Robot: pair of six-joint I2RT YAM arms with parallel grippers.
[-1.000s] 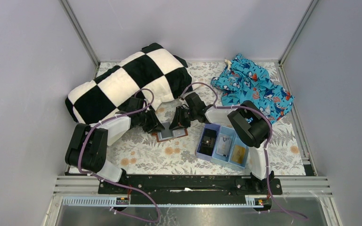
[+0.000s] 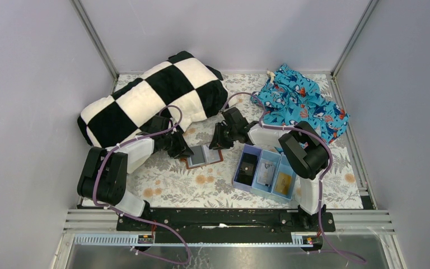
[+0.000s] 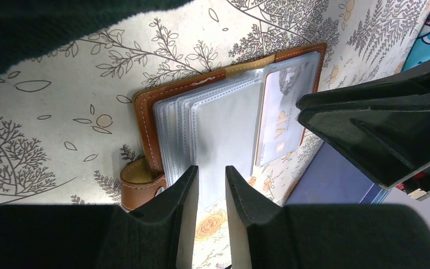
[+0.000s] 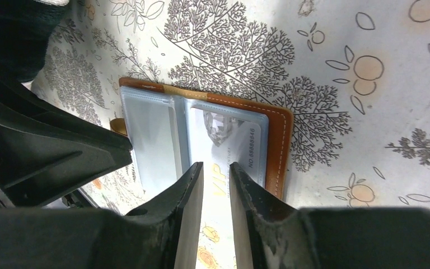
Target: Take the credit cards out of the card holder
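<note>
The brown leather card holder (image 2: 204,165) lies spread open on the patterned table, its clear sleeves facing up. A stack of sleeves (image 3: 227,129) fills its left half, and their contents are hard to make out. On the right half, a pale card (image 4: 224,137) with gold letters sits inside a sleeve. My left gripper is over the left half, a narrow gap between its fingers and nothing seen held. Above the card's lower part, my right gripper is open, with no object gripped between its fingertips.
A divided box (image 2: 253,190) with black, clear and gold items in its compartments stands right of the holder. The checkered cushion (image 2: 171,84) lies behind my left arm, and blue printed cloth (image 2: 302,101) at back right. Table in front of the holder is bare.
My right gripper has shifted to the right across the holder, away from the left gripper, uncovering more of the middle. The left arm has barely moved. The holder stays in place.
</note>
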